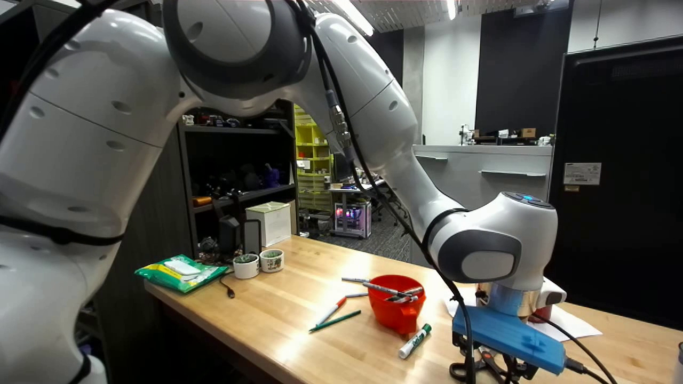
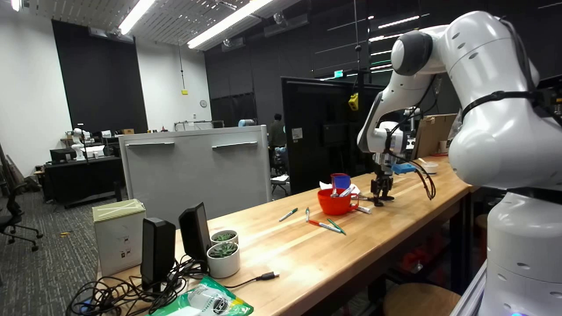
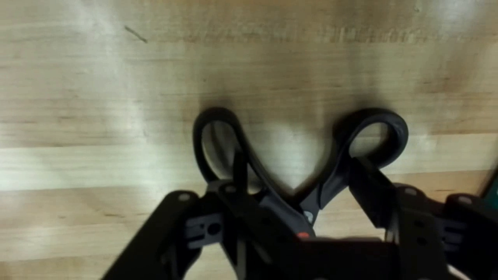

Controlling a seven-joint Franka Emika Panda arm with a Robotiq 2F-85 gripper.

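Black-handled scissors lie on the wooden table with their handles spread in a V in the wrist view. My gripper is directly over them, partly open, its fingers well apart. One dark fingertip overlaps the left handle loop. The other reaches the edge of the right loop; contact is unclear. The blades are mostly hidden beneath the gripper. In exterior view 1, the scissors show under the blue wrist part. Exterior view 2 has the gripper low at the tabletop, beyond the red cup.
Close by stands a red cup filled with pens. A green-capped marker and several loose pens lie around it. White paper is behind the wrist. Two small potted plants and a green bag occupy the far left.
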